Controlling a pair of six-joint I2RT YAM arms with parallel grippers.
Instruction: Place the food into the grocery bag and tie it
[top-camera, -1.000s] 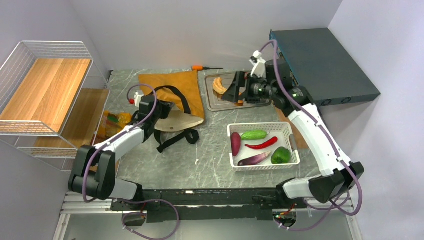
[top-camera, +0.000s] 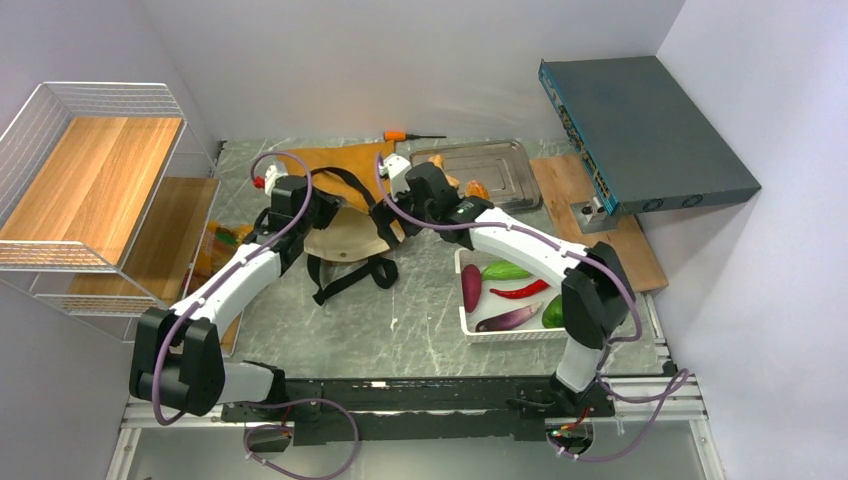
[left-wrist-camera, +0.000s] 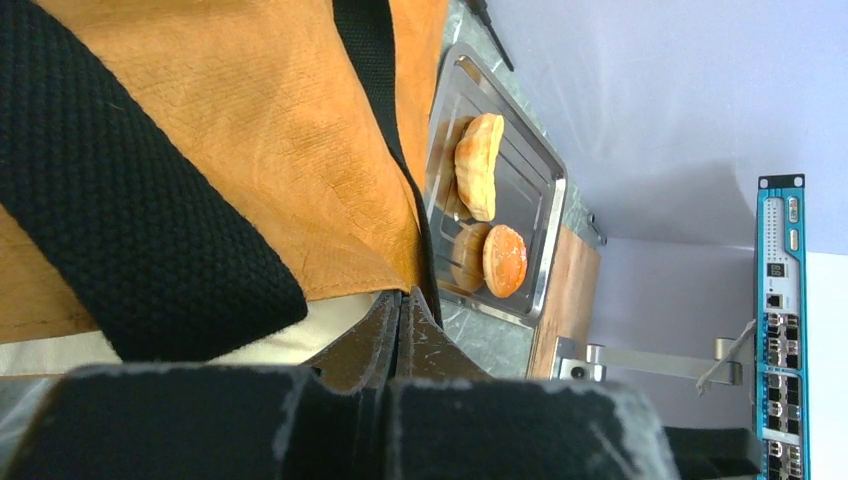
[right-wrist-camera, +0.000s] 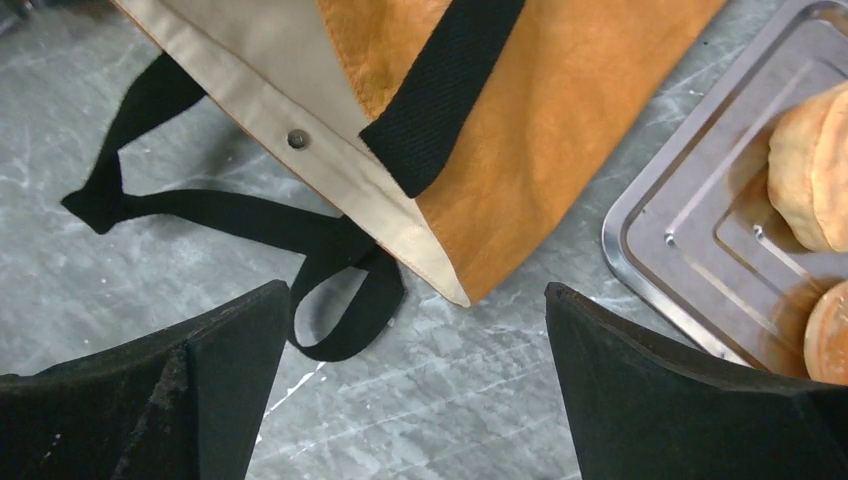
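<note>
The orange cloth bag (top-camera: 340, 160) lies flat on the grey counter, its cream inner side (top-camera: 345, 238) showing at the opening and black straps (top-camera: 335, 288) trailing out. At the bag's mouth my left gripper is shut, its fingertips against the orange edge; no clear fold shows between them. Open and empty, my right gripper hovers over the bag's right corner. A long pastry (left-wrist-camera: 480, 165) and a round glazed bun (left-wrist-camera: 503, 260) rest on the metal tray (left-wrist-camera: 540, 170). Vegetables lie in a white basket (top-camera: 515, 337), partly covered by the right arm.
An orange-handled screwdriver (top-camera: 397, 135) lies behind the bag. At the left stands a wire rack with wooden shelves (top-camera: 95, 170); a dark equipment box (top-camera: 650, 130) overhangs the right side. The front middle of the counter is bare.
My right gripper has swept left from above the tray to the bag's right corner, staying open. The left gripper has shifted only slightly at the bag's mouth. The bag's upper edge has risen a little, opening its mouth wider.
</note>
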